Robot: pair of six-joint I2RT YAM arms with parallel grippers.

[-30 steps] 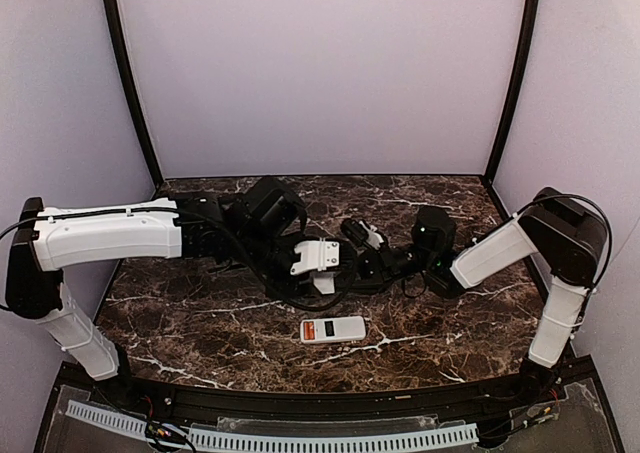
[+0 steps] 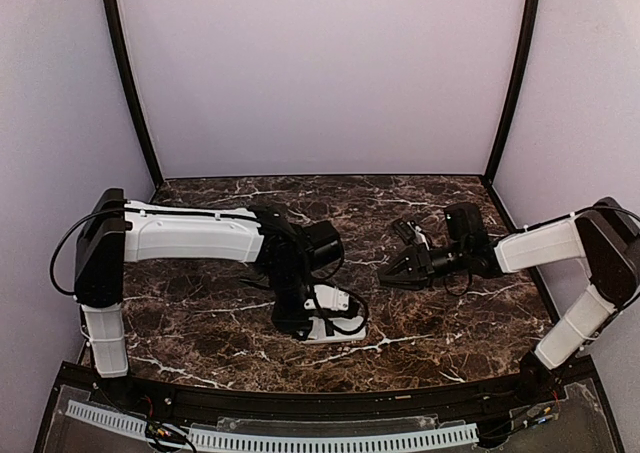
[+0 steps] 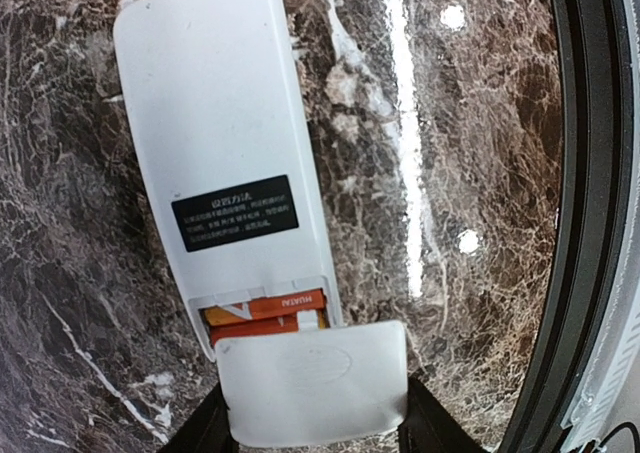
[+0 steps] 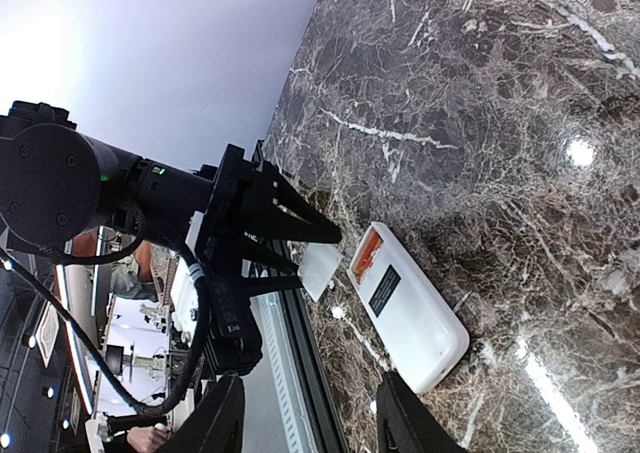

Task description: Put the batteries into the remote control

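Observation:
The white remote control (image 3: pixel 225 93) lies back-up on the marble table, partly under the left arm in the top view; its compartment shows orange batteries (image 3: pixel 265 306) inside. My left gripper is shut on the white battery cover, held just beyond the compartment end, seen also in the right wrist view (image 4: pixel 320 266). My right gripper (image 2: pixel 390 273) stands open to the right of the remote, above the table, with nothing between its fingers.
The marble table (image 2: pixel 220 363) is clear behind and to the sides of the remote. A black frame rail (image 3: pixel 575 173) runs along the front edge, and pale walls enclose the back and sides.
My left gripper has moved down and toward the front with the cover, now over the remote's compartment end. The right arm has drawn away to the right.

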